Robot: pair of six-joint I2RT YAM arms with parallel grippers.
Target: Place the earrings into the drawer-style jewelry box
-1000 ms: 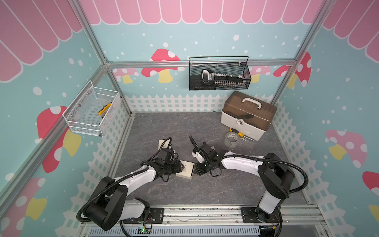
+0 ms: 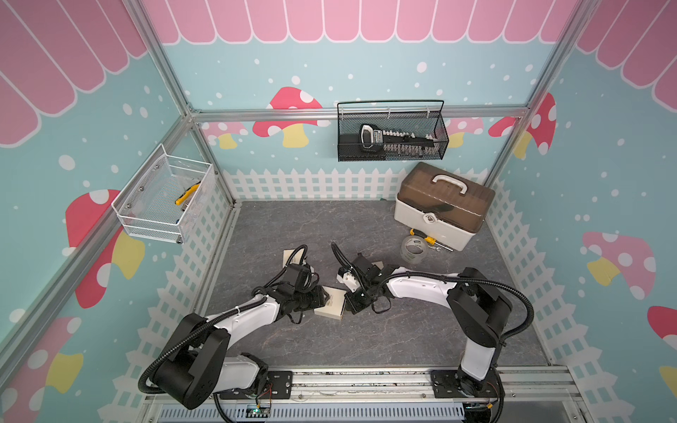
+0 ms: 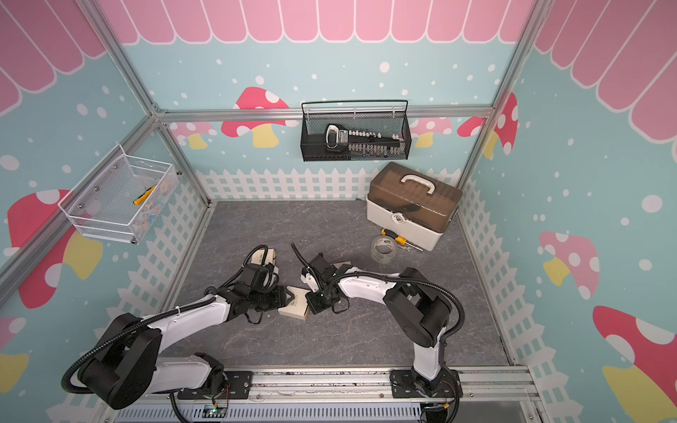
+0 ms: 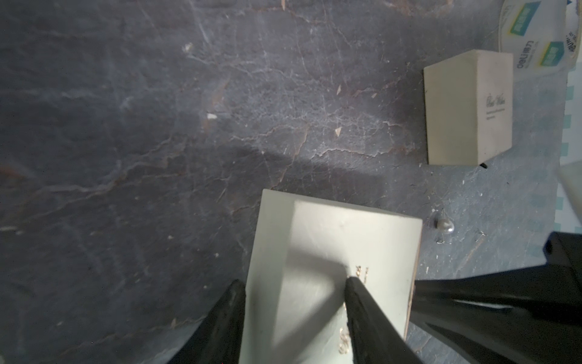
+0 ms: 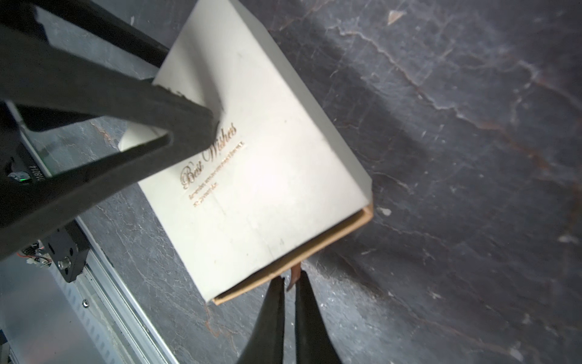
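The white "Best Wishes" box (image 5: 254, 194), with a brown edge and a small tab (image 5: 295, 274), is held just above the table by my left gripper, between both grippers. My left gripper holds the box, one finger on its top and the other beneath. My right gripper has its narrowly separated fingertips at the tab; whether it grips it is unclear. A small silver object (image 4: 445, 225) lies beside the box in the left wrist view, perhaps an earring.
A second pale box (image 4: 451, 109) and a tape roll (image 2: 413, 249) lie nearby. A screwdriver (image 2: 423, 236) lies by the toolbox (image 2: 440, 211) at back right. The back middle of the table is clear.
My right gripper has moved left toward the box over the last second. The left arm and box look essentially unmoved.
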